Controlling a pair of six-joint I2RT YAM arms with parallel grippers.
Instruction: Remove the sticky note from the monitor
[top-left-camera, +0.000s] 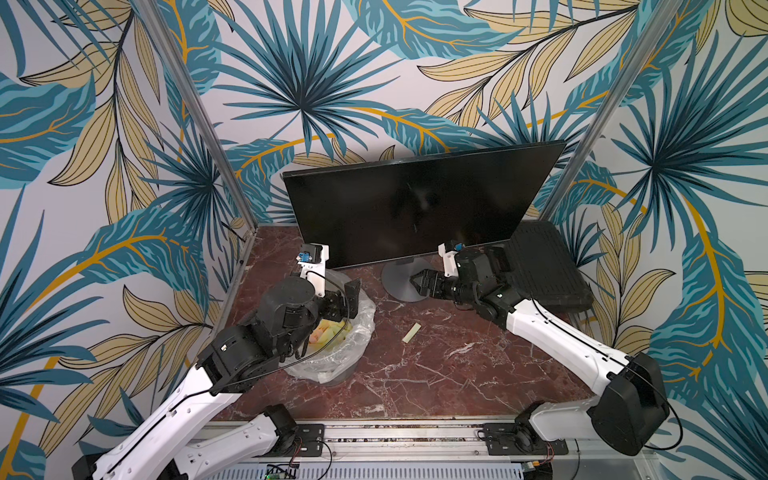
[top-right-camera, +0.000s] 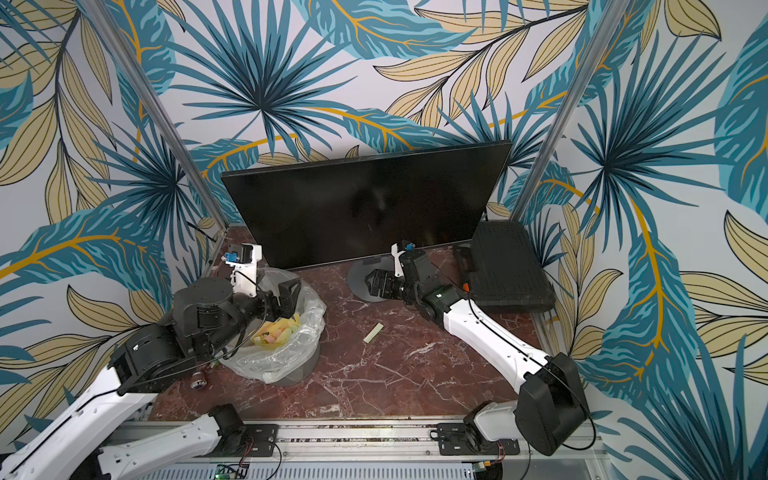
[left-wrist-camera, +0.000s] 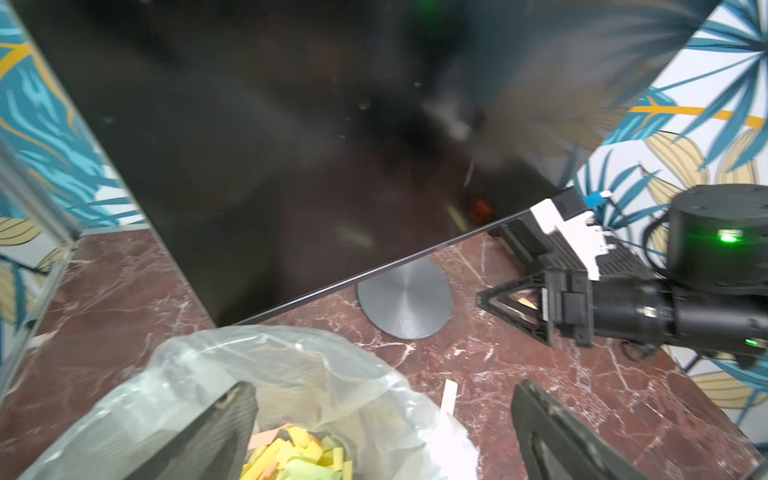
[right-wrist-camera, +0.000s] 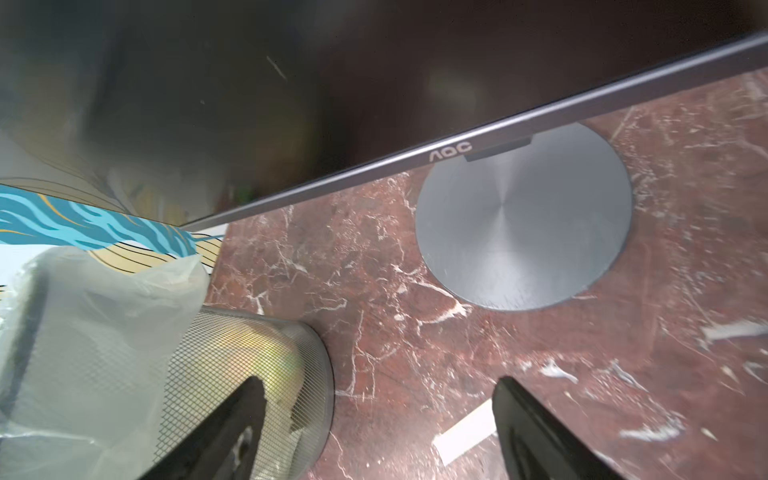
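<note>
The black monitor (top-left-camera: 424, 208) shows a bare, dark screen, with no note visible on it. A pale, narrow strip, likely a sticky note (top-left-camera: 411, 333), lies flat on the table in front of the monitor stand. My left gripper is open above the lined bin (left-wrist-camera: 400, 400), nothing between its fingers; inside the bin are several yellow and greenish paper pieces (left-wrist-camera: 297, 456). In the right wrist view, my right gripper has its fingers apart and empty. It hovers by the round monitor stand (right-wrist-camera: 520, 224), with the strip lying past its right fingertip.
A black case (top-left-camera: 548, 268) stands on the right side of the table. The bin with its plastic liner (top-right-camera: 300, 352) takes up the left. Bare marble tabletop (top-left-camera: 448, 376) extends across the front and middle.
</note>
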